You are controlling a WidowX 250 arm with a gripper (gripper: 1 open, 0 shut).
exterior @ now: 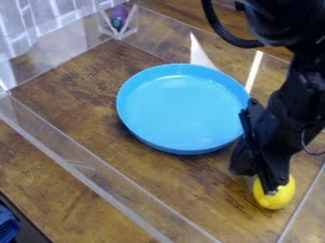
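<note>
My black gripper (260, 166) hangs on the right side of the view, its fingertips low, just left of and partly over a yellow lemon-like ball (277, 197). It looks shut, with nothing visible between its fingers. A round blue plate (178, 106) lies on the wooden table left of the gripper, its right edge close to the gripper.
Clear plastic walls run round the wooden table (64, 142). A white pointed piece (203, 52) stands behind the plate, a small purple object (118, 17) sits in the back left corner, and a blue item (10, 231) is at the lower left edge. The table's left is otherwise clear.
</note>
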